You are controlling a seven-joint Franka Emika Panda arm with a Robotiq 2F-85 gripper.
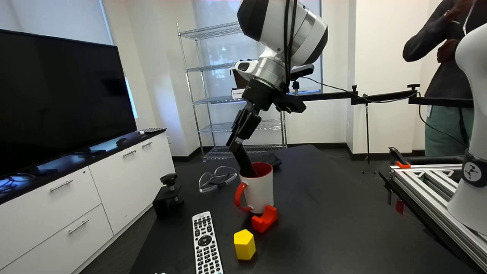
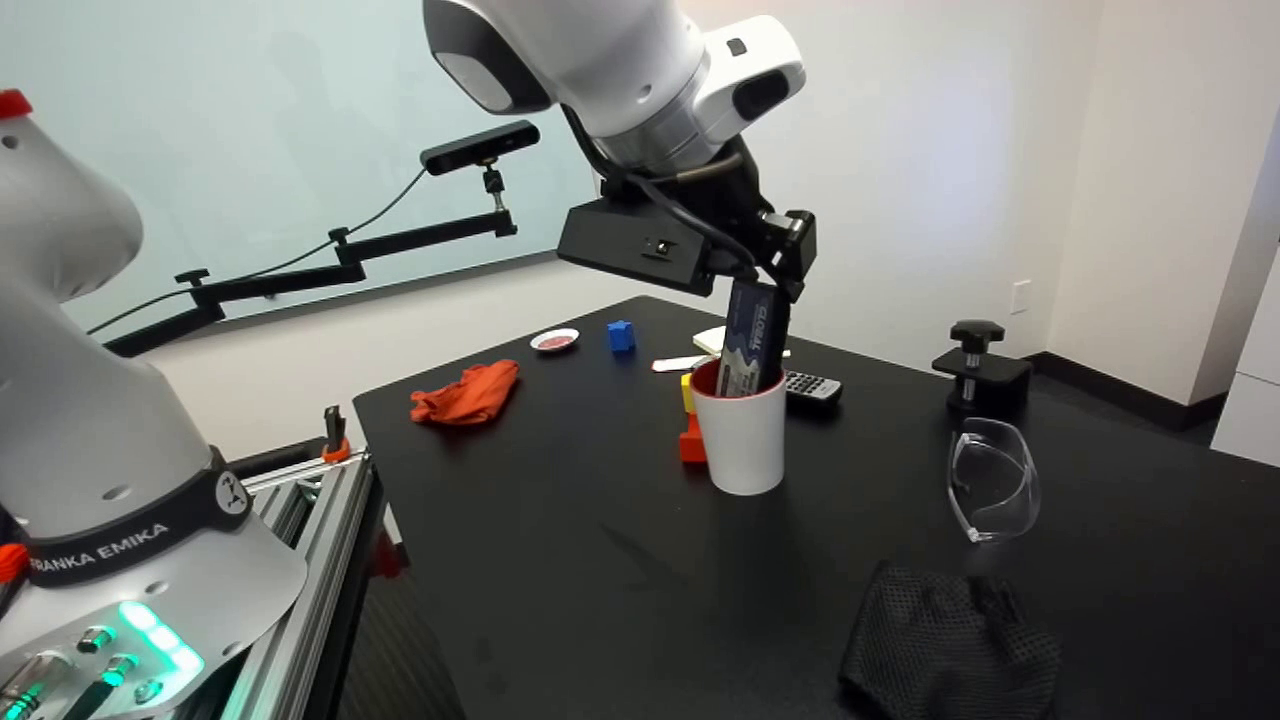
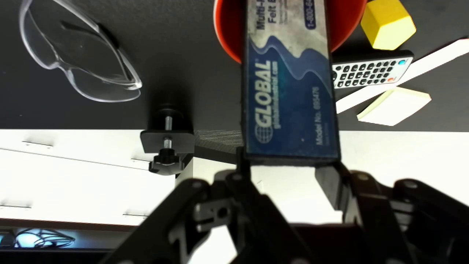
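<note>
A dark felt eraser [image 3: 288, 101] with a blue and grey "GLOBAL" label stands tilted, its lower part inside a white mug [image 2: 740, 442] with a red interior and red handle. My gripper is shut on the eraser's upper end, one finger at either side of it. In exterior view 1 the gripper [image 1: 236, 144] sits above and left of the mug [image 1: 260, 194], with the eraser [image 1: 244, 160] slanting down past the rim. The eraser's bottom is hidden by the mug wall. Upright on the dark table, the mug has its handle toward exterior view 1.
Close to the mug are a red block [image 1: 264, 219], a yellow block [image 1: 244, 244] and a remote [image 1: 206, 242]. Clear glasses [image 2: 993, 480], a black clamp [image 2: 984, 370], black mesh cloth [image 2: 948, 642] and orange cloth [image 2: 468, 394] lie farther off. The table's near middle [image 2: 600, 576] is bare.
</note>
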